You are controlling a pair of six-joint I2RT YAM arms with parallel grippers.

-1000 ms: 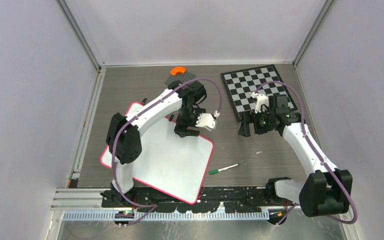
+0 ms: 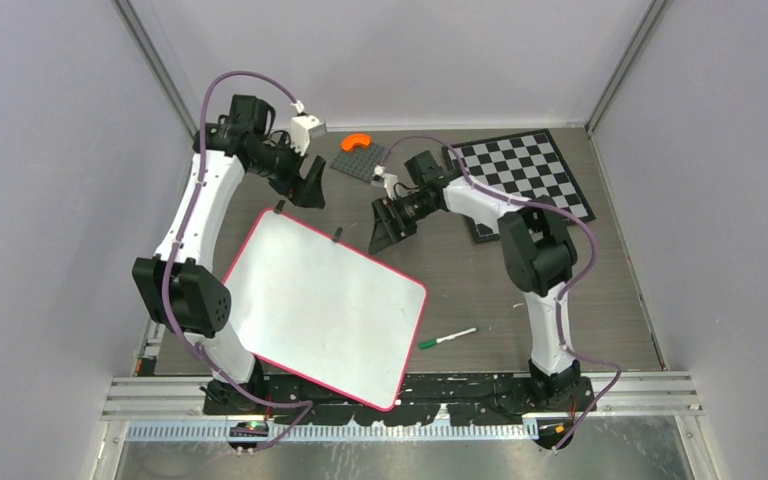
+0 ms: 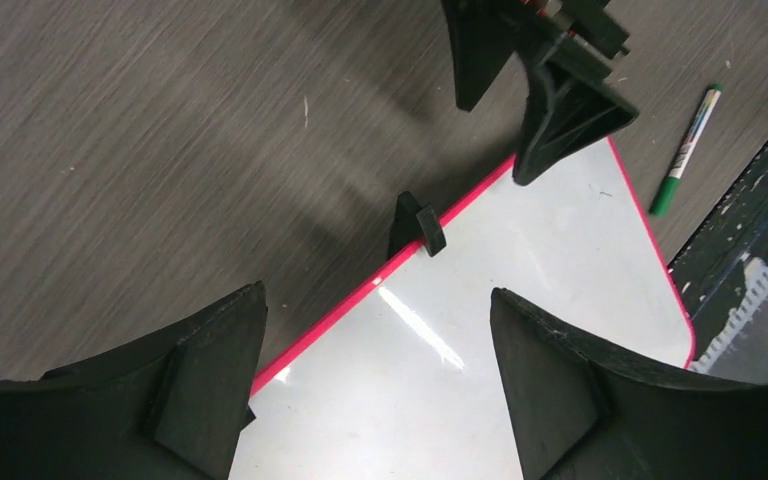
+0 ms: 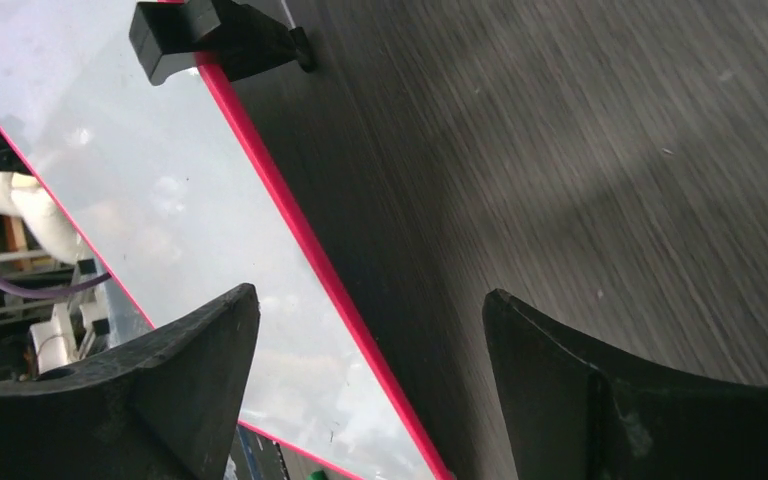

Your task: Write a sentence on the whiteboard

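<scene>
A whiteboard [image 2: 325, 300] with a red rim lies slanted across the front left, its face blank in the top view. Black clips [image 3: 418, 225] grip its far edge. Past that edge, by the upper left corner, my left gripper [image 2: 308, 185] hangs open and empty. My right gripper [image 2: 388, 225] is over the far edge's right half, its fingers [image 4: 550, 380] parted with nothing between them; the board's rim runs through the gap in the right wrist view. A marker [image 2: 448, 338], white with a green cap, lies on the table right of the board, apart from both grippers.
A checkered board [image 2: 475, 222] fills the back right. Behind the whiteboard are a dark grey mat [image 2: 358, 163] and an orange curved piece [image 2: 356, 142]. Bare table [image 2: 500, 290] surrounds the marker. Both arms' purple cables loop above the workspace.
My left gripper has swung left and back, from over the whiteboard's far edge to its upper left corner. My right gripper has moved left from near the checkered board. The marker and whiteboard look unmoved.
</scene>
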